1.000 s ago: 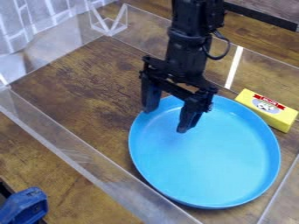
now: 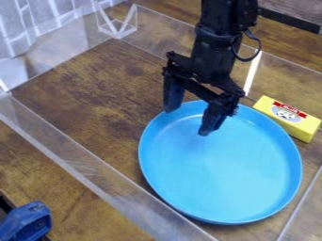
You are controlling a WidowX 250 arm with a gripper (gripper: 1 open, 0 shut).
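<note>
The black gripper (image 2: 191, 94) hangs over the back rim of a round blue plate (image 2: 220, 174), its arm coming down from the top centre. Dark fingers point down at left and right; whether they are open or shut is hard to tell. No held object is visible.
A yellow box (image 2: 287, 117) lies at the right behind the plate. A blue object (image 2: 23, 222) is at the bottom left corner. Clear plastic walls edge the wooden surface, which is bare at the left (image 2: 88, 94).
The gripper has shifted slightly up and to the right, showing a little more of the plate's back part. The other things have not moved.
</note>
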